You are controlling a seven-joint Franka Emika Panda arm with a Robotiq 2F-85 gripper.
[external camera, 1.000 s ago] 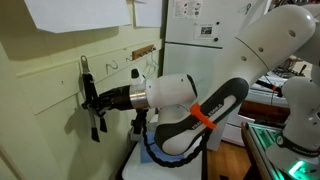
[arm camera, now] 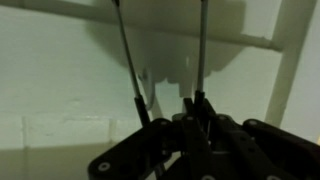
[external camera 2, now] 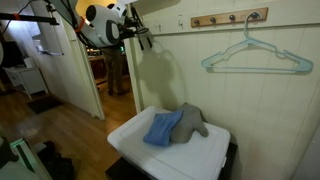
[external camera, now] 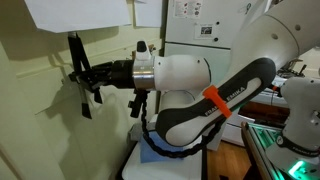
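Note:
A long, dark two-legged tool like a pair of tongs [external camera: 77, 52] is upright by the pale wall in exterior view 1. My gripper [external camera: 93, 76] is shut on it around mid-length, and its two lower ends stick out beneath. In exterior view 2 the gripper [external camera 2: 130, 20] is high up at the wall, with the dark legs of the tongs [external camera 2: 146, 39] showing below. Up close in the wrist view, two thin metal rods of the tongs [arm camera: 203, 45] rise above the black gripper. The tool's exact kind is unclear.
A small pale hook [arm camera: 149, 90] shows on the wall behind the rods. Farther along are a peg rail [external camera 2: 230, 17] and a light blue hanger [external camera 2: 257, 50]. Blue cloth [external camera 2: 163, 128] and grey cloth [external camera 2: 190, 122] lie on a white-topped table [external camera 2: 135, 133] below.
My gripper has moved up and slightly left in exterior view 1, carrying the tongs along. About a second ago they stood lower against the wall, and they look bigger now.

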